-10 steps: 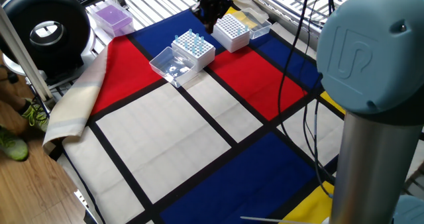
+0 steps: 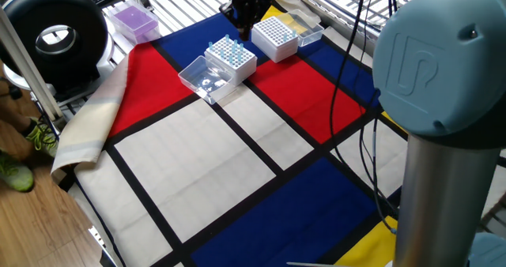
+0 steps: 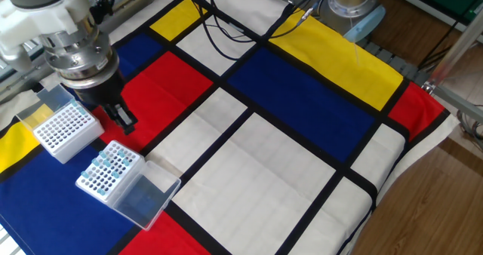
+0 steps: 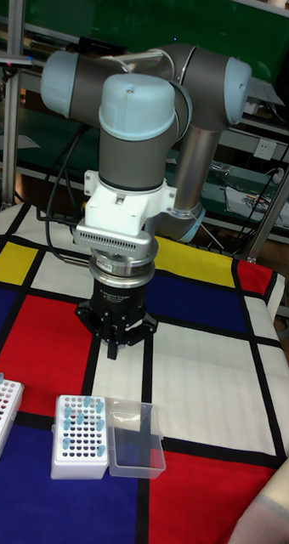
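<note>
A white tip rack (image 3: 111, 172) holds several pale blue tips standing upright in some of its holes, its clear lid (image 3: 147, 195) folded open. Beside it is a second white rack (image 3: 68, 133), mostly empty holes on top; in exterior view 3 it is cut off by the left edge and one bluish tip (image 4: 1, 377) shows on it. My black gripper (image 4: 113, 348) points down above the cloth, close to the racks and clear of the tipped rack's top in exterior view 3. Its fingertips look close together, but whether they hold anything thin is too small to see.
A purple-topped box (image 2: 134, 24) stands beyond the cloth. The second rack's open lid (image 2: 303, 26) lies behind it. Cables (image 2: 348, 101) hang near the arm. The patterned cloth (image 2: 198, 160) is clear across its middle; one corner is folded over.
In exterior view 1 my gripper has shifted left, away from the second rack and toward the rack with tips. The racks and lids have not moved.
</note>
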